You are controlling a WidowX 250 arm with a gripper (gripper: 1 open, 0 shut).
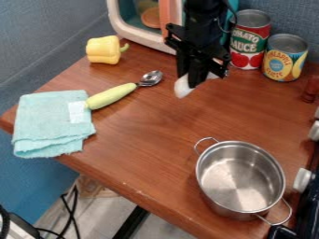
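Observation:
My black gripper (189,73) hangs over the back middle of the wooden table, in front of the toy kitchen, holding a small white object (182,87) at its lower end; its fingers are largely hidden by the dark arm. Left of it a spoon (151,78) with a pale yellow-green handle lies on the table. A folded light-blue towel (50,126) is at the left edge. A steel pot (241,185) stands at the front right.
A yellow pepper (104,50) sits at the back left. A tomato sauce can (249,41) and a second can (284,58) stand at the back right, near the gripper. The table's middle is clear. Dark appliance parts line the right edge.

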